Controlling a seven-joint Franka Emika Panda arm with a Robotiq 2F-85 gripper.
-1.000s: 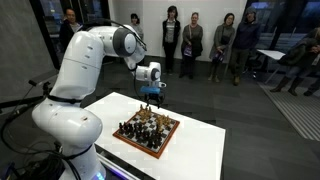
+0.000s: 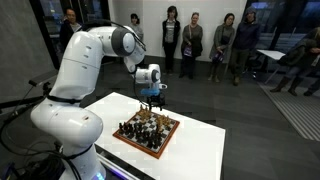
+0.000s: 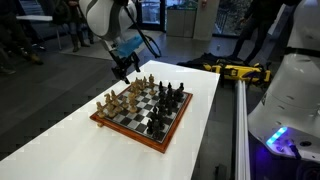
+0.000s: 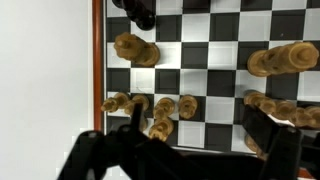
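Observation:
My gripper hangs over the far side of the chessboard, pointing down. In the wrist view its fingers stand wide apart, with one dark finger at the left and the other at the right. A small tan pawn and several more light pieces lie below, in the gap between them; none is gripped. Taller light pieces stand farther up that view, one at the left and one at the right.
Dark pieces crowd the board's opposite side. The white table is bare around the board. Several people stand along the back wall.
The gripper sits slightly lower, nearer the board, than about a second ago. No chess piece has visibly moved.

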